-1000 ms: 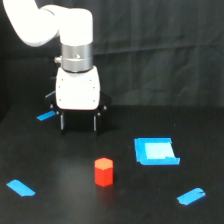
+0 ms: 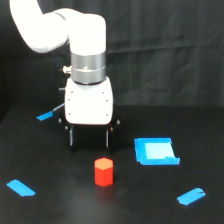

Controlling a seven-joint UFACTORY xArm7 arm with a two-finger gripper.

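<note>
A red block (image 2: pixel 103 172) sits on the black table, near the middle of the camera view and toward the front. My gripper (image 2: pixel 91 142) points down just behind and slightly left of the block in the picture. Its two dark fingers (image 2: pixel 72 138) stand wide apart, with nothing visible between them. Gripper and block look apart; the exact height of the fingertips over the table is hard to judge.
To the right of the block lies a blue-edged piece with a white middle (image 2: pixel 158 151). Blue strips mark the table at front left (image 2: pixel 20 188), front right (image 2: pixel 191 196) and back left (image 2: pixel 45 115). The tabletop between them is clear except for the red block and the blue-edged piece.
My gripper has moved lower in the picture and a little to the right, closer to the red block. Its fingers remain apart. The block and the blue pieces have stayed put.
</note>
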